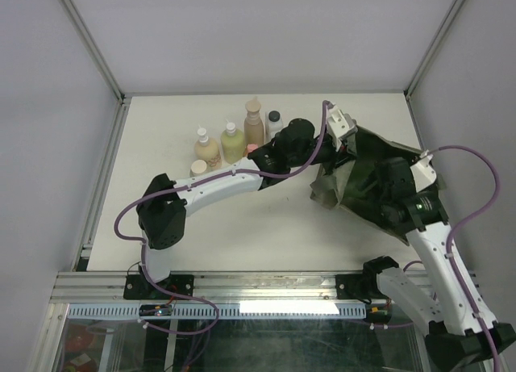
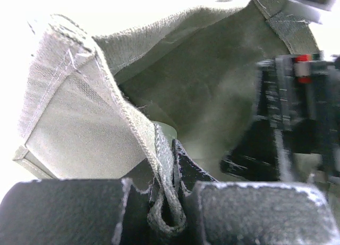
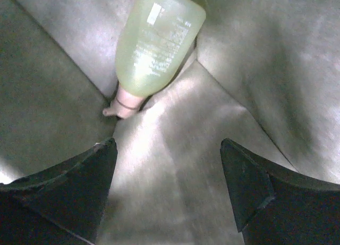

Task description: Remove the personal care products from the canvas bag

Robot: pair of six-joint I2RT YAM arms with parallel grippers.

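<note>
The olive canvas bag (image 1: 379, 158) lies at the right of the table, its mouth spread. My left gripper is shut on the bag's rim (image 2: 143, 131); a fold of canvas runs between its fingers. Inside the bag is my right gripper, its fingers apart with only canvas between them. A pale green bottle with a pink cap (image 3: 156, 43) lies in the bag beyond those fingertips, touching neither. In the left wrist view a small part of the green bottle (image 2: 166, 131) shows behind the rim.
Several bottles stand at the back of the table, among them a tan pump bottle (image 1: 208, 148), a yellow-green one (image 1: 233, 144) and a brown one (image 1: 253, 123). The front middle of the white table (image 1: 258, 239) is clear.
</note>
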